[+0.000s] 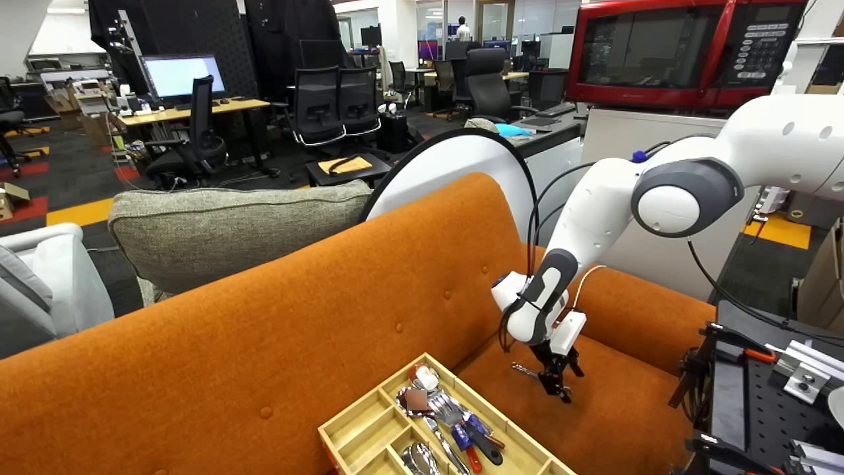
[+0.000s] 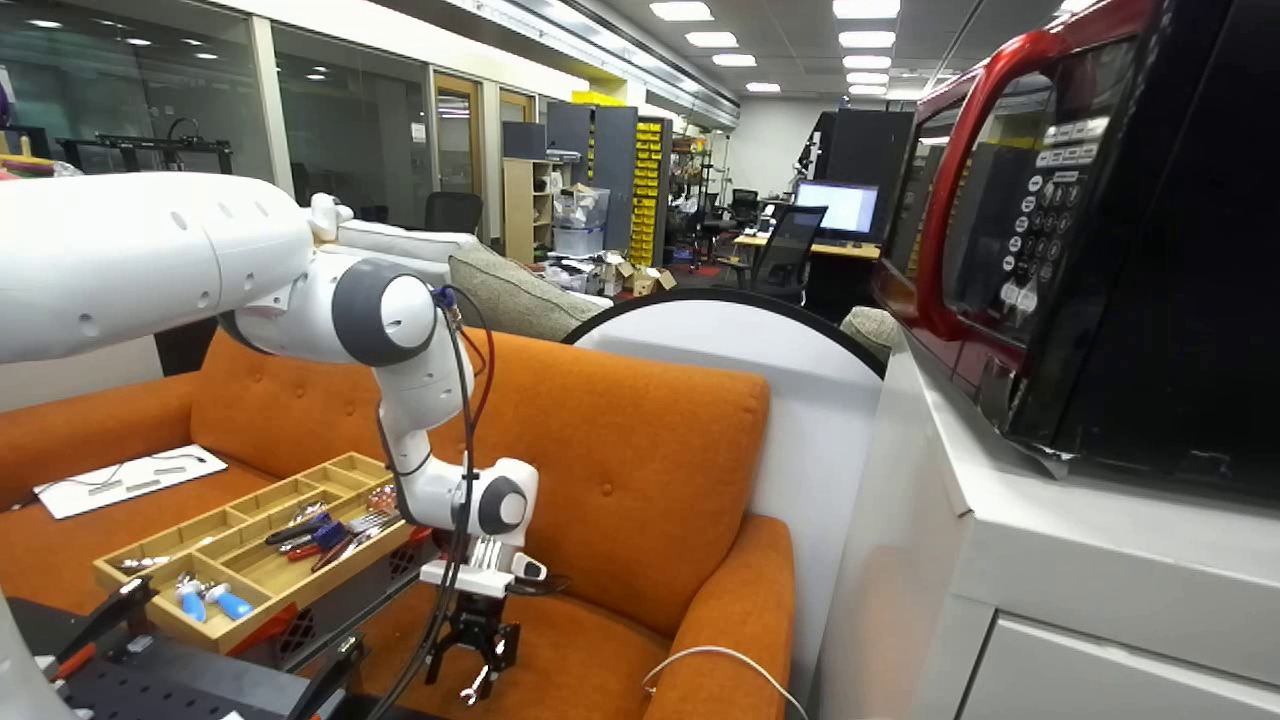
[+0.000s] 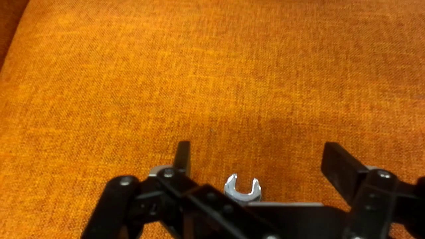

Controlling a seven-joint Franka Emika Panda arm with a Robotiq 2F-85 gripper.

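A silver wrench lies on the orange sofa seat, partly covered by my gripper. Its open-ended head shows in the wrist view, low in the frame between the black fingers; the rest is hidden behind the gripper parts. My fingers stand wide apart, pointing down at the seat, with clear space between each of the fingers and the wrench head. In exterior view 2 the wrench's end peeks out just below the gripper. Contact between fingers and fabric is hard to tell.
A wooden divided tray with several utensils stands beside the seat. The orange backrest and armrest border the work area. A black perforated table with clamps is near. Open seat surrounds the gripper.
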